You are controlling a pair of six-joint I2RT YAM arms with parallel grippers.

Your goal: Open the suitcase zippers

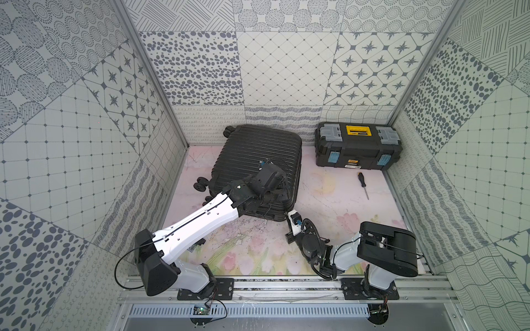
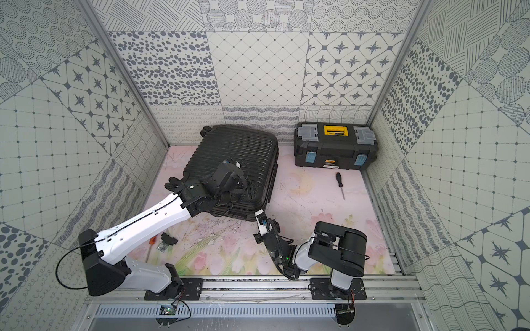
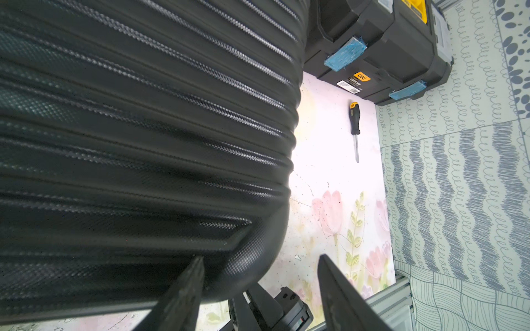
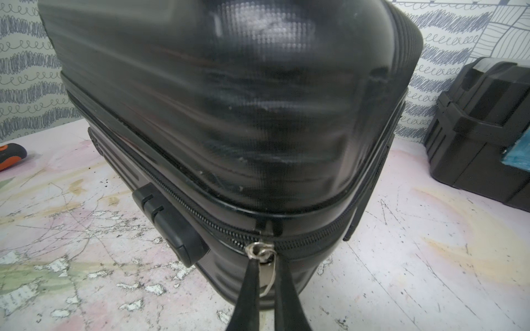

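Note:
The black ribbed suitcase (image 1: pixel 245 149) lies on the table. My left gripper hangs over its near right corner, fingers apart above the shell. In the right wrist view, the zipper runs along the side and round the corner, with a metal pull and ring (image 4: pixel 259 251) right at my right gripper. Its fingertips stand close together at the pull; whether the pull is between or behind them I cannot tell. A dark latch or lock piece (image 4: pixel 168 223) sits below the zipper.
A black toolbox (image 1: pixel 357 149) with yellow handle stands at the back right, with a screwdriver (image 1: pixel 362 182) in front of it. Small items (image 2: pixel 165 241) lie at the front left, near the left arm. The table right of the suitcase is mostly clear.

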